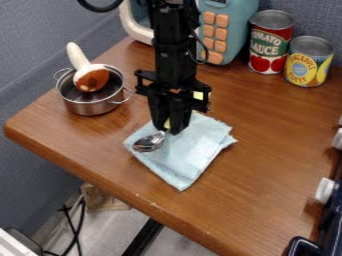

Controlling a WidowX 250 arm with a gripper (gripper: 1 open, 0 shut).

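Note:
My black gripper [170,118] hangs in the middle of the view, above a pale blue folded cloth [195,160] on the wooden table. A metal spoon [150,142] lies by the fingertips on the cloth's left part, its bowl toward the lower left. Its handle is largely hidden by the gripper, and whether the fingers are closed on it is hard to see.
A steel pot [83,100] with a white and orange spoon [88,72] stands at left. A tomato can [269,42], a yellow can [309,62] and a teal toy appliance [225,25] are at the back. The right middle table is clear; dark equipment lines the right edge.

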